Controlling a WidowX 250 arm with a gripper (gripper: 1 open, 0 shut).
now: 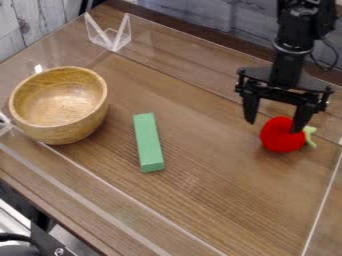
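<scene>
My black gripper [283,102] is over the right part of the wooden table, its two fingers spread wide with nothing seen between them. Just below it lies a round red object [281,135] with a small green part at its right side, partly behind the gripper's lower parts. A light green bar [147,142] lies at the centre left, well apart from the gripper.
A tan bowl [58,125] sits at the left. A clear plastic V-shaped stand [110,32] stands at the back left. The middle and front of the table [201,205] are clear.
</scene>
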